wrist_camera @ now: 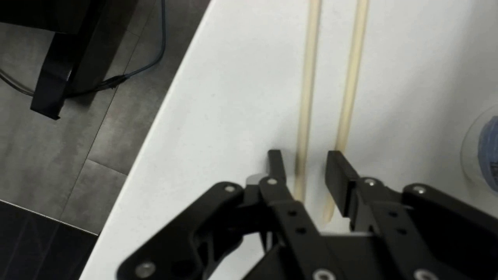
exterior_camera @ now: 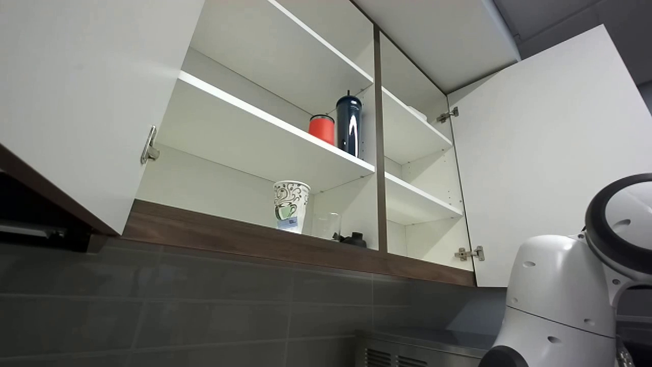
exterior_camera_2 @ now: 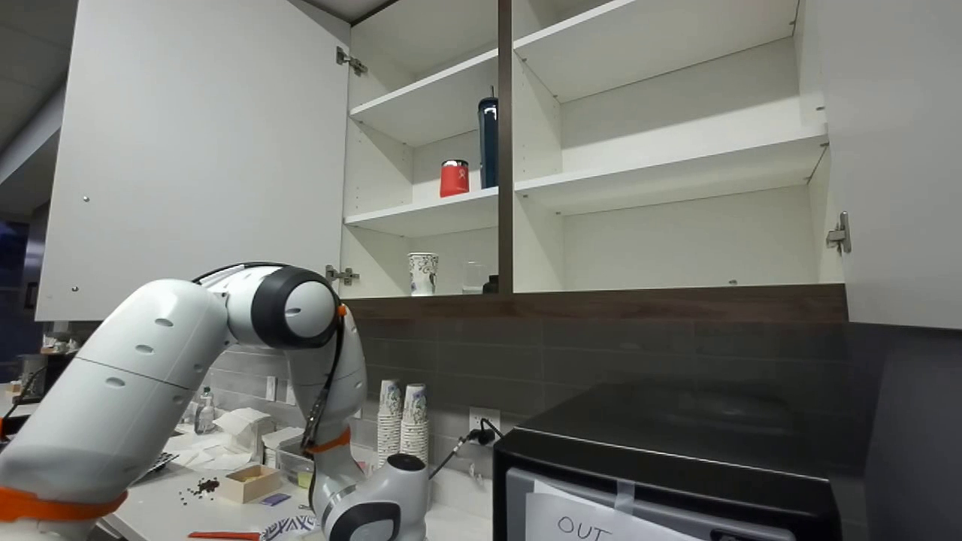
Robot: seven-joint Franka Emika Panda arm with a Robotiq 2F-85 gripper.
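Observation:
Two thin pale sticks lie side by side on a white tabletop [wrist_camera: 224,93] in the wrist view. The left stick [wrist_camera: 306,93] runs down between the parted fingers of my gripper, with a gap on either side of it. Behind the right finger [wrist_camera: 339,179] passes the right stick [wrist_camera: 350,88], its lower end showing again in the gap. My fingers stand part open, and neither stick looks clamped. Whether the fingertips touch the table cannot be told. Both exterior views leave the gripper out of frame.
The table's edge lies left of the sticks, with floor beyond. At the wrist view's right edge is a clear round container [wrist_camera: 471,149] with something blue inside. A black microwave [exterior_camera_2: 667,451] and stacked paper cups [exterior_camera_2: 415,428] stand below the open cabinet.

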